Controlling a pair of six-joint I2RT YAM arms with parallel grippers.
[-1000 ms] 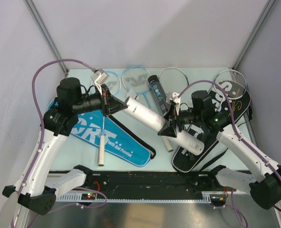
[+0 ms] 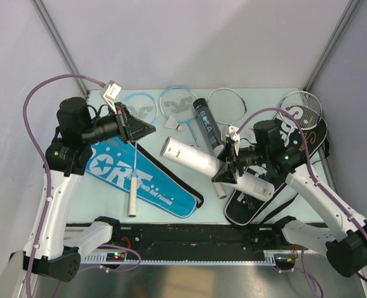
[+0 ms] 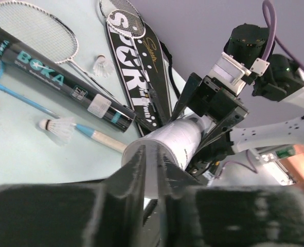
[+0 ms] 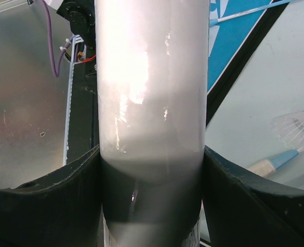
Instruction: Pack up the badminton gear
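A white shuttlecock tube point(image 2: 189, 155) is held tilted over the table by my right gripper point(image 2: 233, 167), shut round it; in the right wrist view it fills the centre between the fingers. In the left wrist view its open end point(image 3: 177, 141) faces my left gripper, apparently empty inside. My left gripper point(image 2: 133, 129) hangs above the blue bag point(image 2: 133, 174), apart from the tube; its blurred fingers show no clear finger state. Loose shuttlecocks point(image 3: 59, 128) lie near the dark BOKA tube point(image 3: 64, 77).
Blue rackets point(image 2: 177, 102) and a white racket point(image 2: 226, 105) lie at the back. A black bag point(image 2: 248, 208) with a racket point(image 2: 301, 112) on it lies at the right. Side walls bound the table.
My left gripper has moved left and up, away from the tube's end. The tube, held by my right gripper, has shifted slightly right.
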